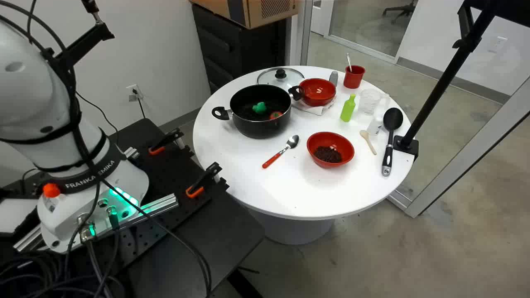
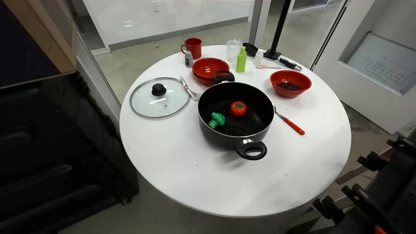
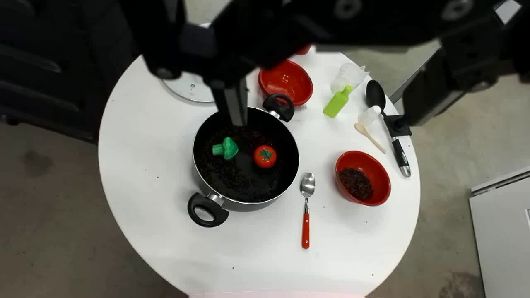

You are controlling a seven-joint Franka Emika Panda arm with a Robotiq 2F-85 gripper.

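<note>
My gripper stands open high above the table, its two fingers wide apart and nothing between them; neither exterior view shows it. Below it, a black two-handled pot holds a green broccoli piece, a red tomato and scattered dark bits. To the pot's right in the wrist view lies a spoon with a red handle. Beyond the spoon sits a red bowl partly filled with dark bits. The glass lid with its black knob rests flat on the table, apart from the pot.
Around the far side are a second red bowl, a red mug, a grey shaker, a green bottle, a clear cup, a small wooden spoon and a black ladle. The table's near side is clear.
</note>
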